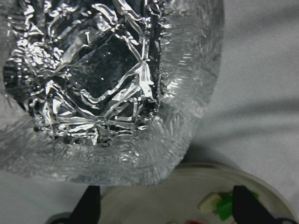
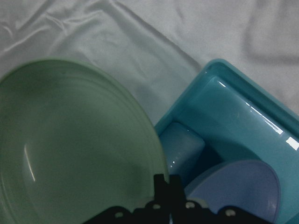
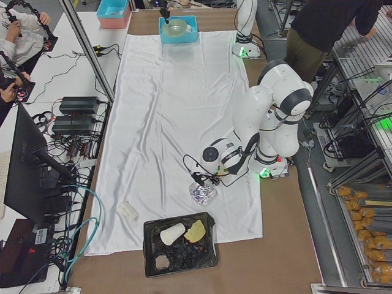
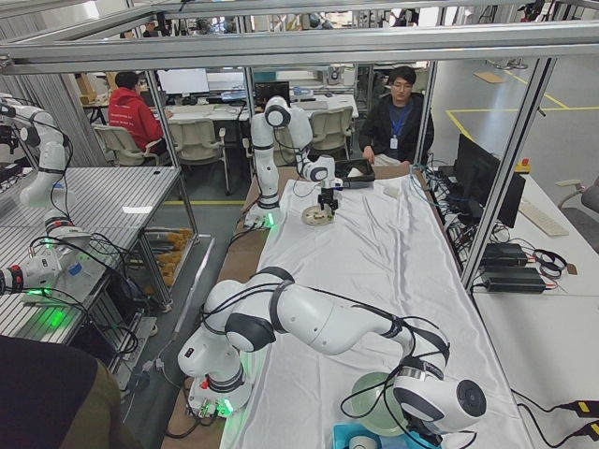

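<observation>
A green plate (image 2: 74, 135), held at its rim by my shut right gripper, hangs over a teal bin (image 2: 254, 116) at the cloth's far end. The bin holds a light blue item (image 2: 180, 147) and a purple-blue dish (image 2: 236, 191). My left gripper stands open above a crumpled foil piece (image 1: 88, 79) and a round plate (image 1: 159, 200) with small green, pale and red pieces on it.
A black-lined tray (image 3: 177, 260) with a white cup (image 3: 173, 233) and yellow item lies near the left arm. A white item (image 3: 127, 211) lies on the cloth, whose middle (image 3: 165, 104) is clear.
</observation>
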